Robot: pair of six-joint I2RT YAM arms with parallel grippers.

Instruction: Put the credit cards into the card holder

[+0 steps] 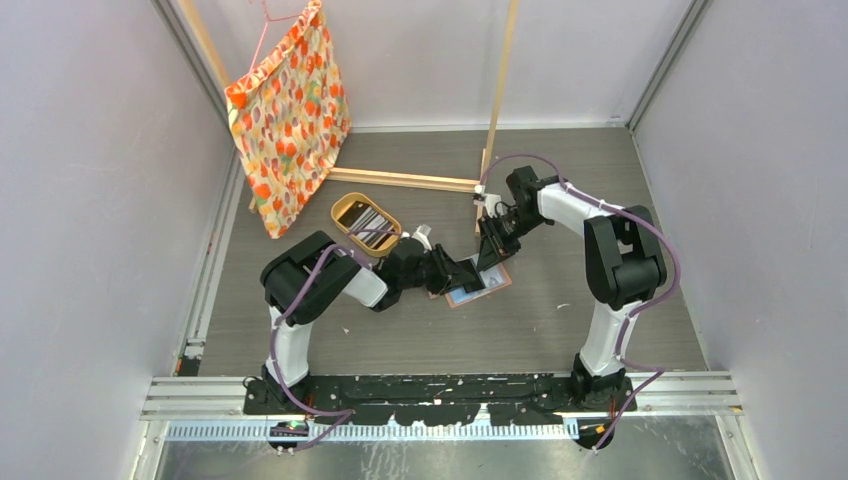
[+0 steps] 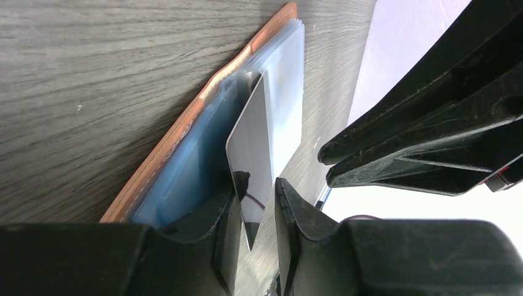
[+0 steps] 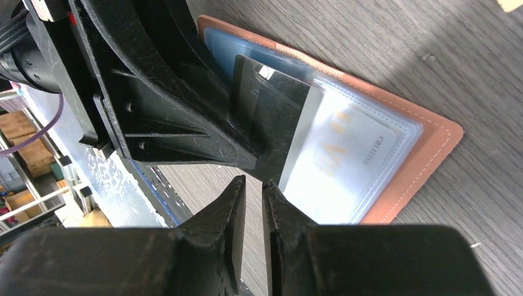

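The tan card holder (image 3: 445, 132) lies open on the floor between my grippers, with clear sleeves (image 2: 285, 105). A dark card (image 3: 284, 117) lies over the sleeves, its near end at the fingertips of my left gripper, which is part open; whether it grips the card is unclear. The left gripper covers part of the holder in the right wrist view. My right gripper is just above the holder's edge, its fingers close together with a narrow gap and no card seen between them.
A yellow tray (image 1: 343, 208) of several cards sits behind my left arm. Wooden bars (image 1: 400, 178) and a hanging patterned cloth (image 1: 285, 120) stand at the back. Floor at the front and right is clear.
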